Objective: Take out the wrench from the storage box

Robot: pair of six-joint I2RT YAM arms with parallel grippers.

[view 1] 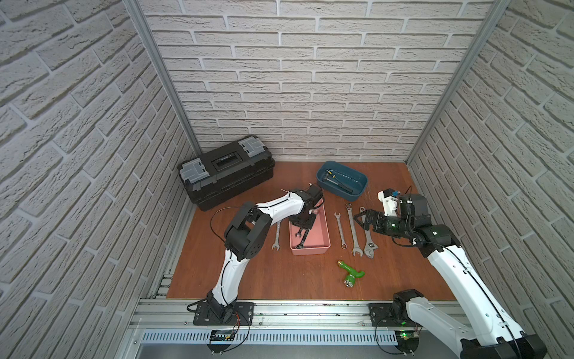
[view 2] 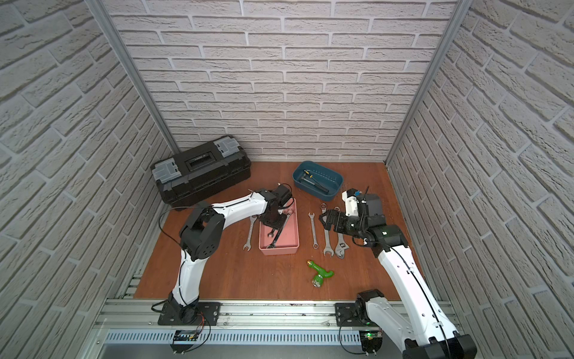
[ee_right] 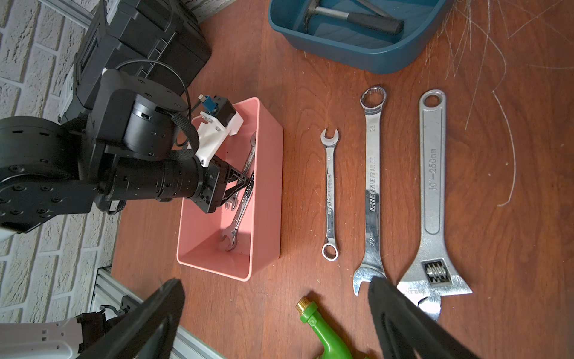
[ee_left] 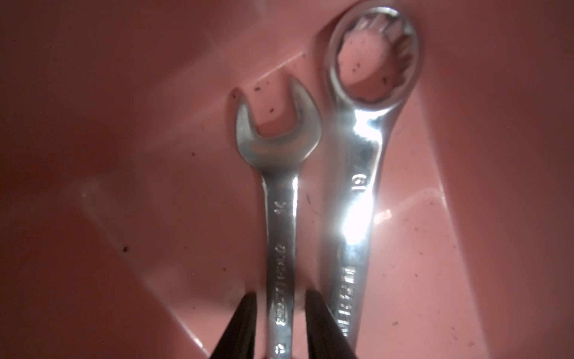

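Observation:
The pink storage box (ee_right: 268,227) holds two chrome wrenches. In the left wrist view the smaller wrench (ee_left: 279,203) shows its open end, and the larger wrench (ee_left: 352,221) its ring end. My left gripper is down inside the box, its fingers part open either side of the smaller wrench's shaft; contact is not clear. Its arm hides part of the box in both top views. My right gripper stands open above the table to the right of the box, nothing between its fingers.
Several wrenches (ee_right: 373,185) lie right of the box and one (view 1: 276,239) left of it. A green tool (ee_right: 326,332) lies in front. A blue bin (ee_right: 358,51) with a hammer and a black toolbox (view 1: 227,173) stand behind. The front left tabletop is clear.

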